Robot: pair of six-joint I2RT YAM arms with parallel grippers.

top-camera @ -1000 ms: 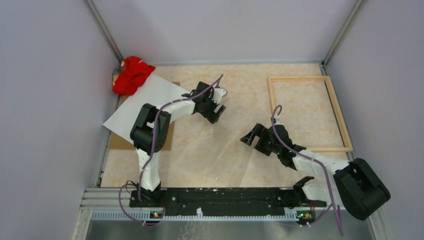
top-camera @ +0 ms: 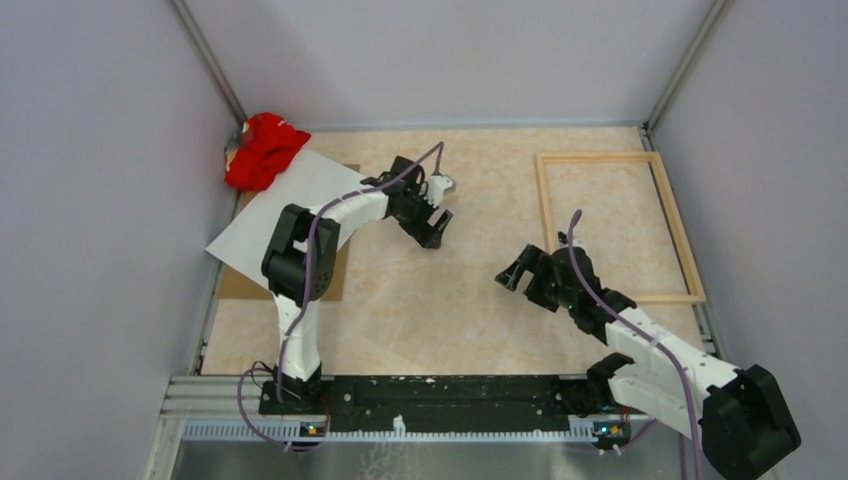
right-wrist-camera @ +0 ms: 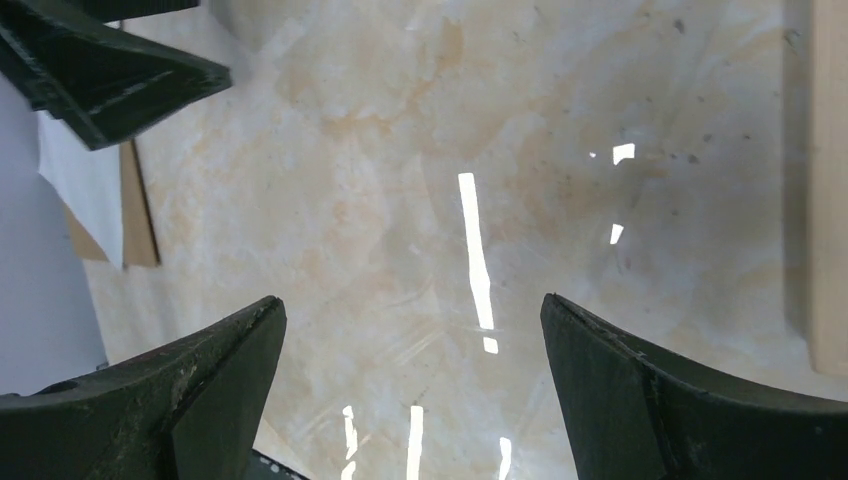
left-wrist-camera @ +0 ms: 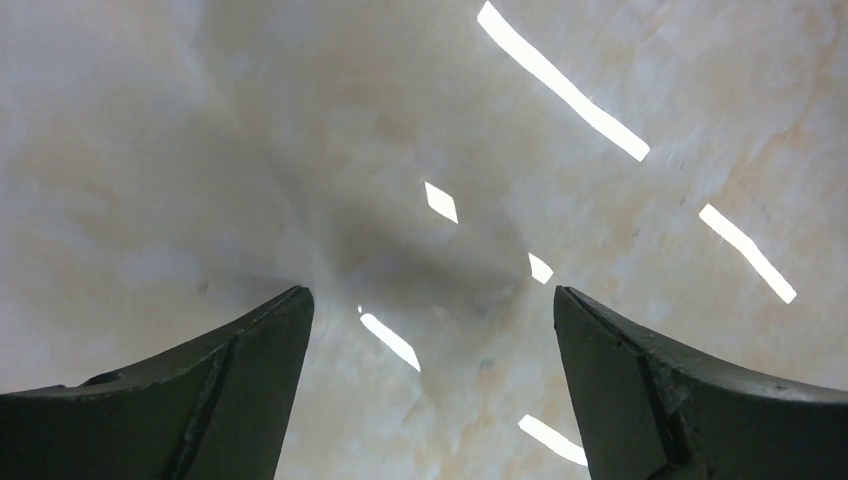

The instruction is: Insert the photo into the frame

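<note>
On the left of the table a white sheet (top-camera: pixel 270 215), which may be the photo or its blank back, lies askew over a brown board (top-camera: pixel 240 287). A pale wooden frame (top-camera: pixel 600 157) rests empty at the right; one bar (right-wrist-camera: pixel 830 200) shows at the edge of the right wrist view. My left gripper (top-camera: pixel 436 232) is open above a clear plastic sheet lying on the tabletop, right of the white sheet, with nothing between its fingers. Open and empty too, my right gripper (top-camera: pixel 514 270) hovers just left of the wooden frame, its arm covering the frame's near left corner.
A red cloth-like bundle (top-camera: pixel 264 150) sits at the back left corner, against the white sheet. Bright white streaks of glare (right-wrist-camera: pixel 475 250) mark the shiny tabletop. A clear plastic sheet lies in the middle of the table. Walls close in the left, back and right sides.
My right gripper has shifted right toward the wooden frame, its arm swinging outward. The left gripper moved slightly up and toward the front. Sheet and frame have not moved.
</note>
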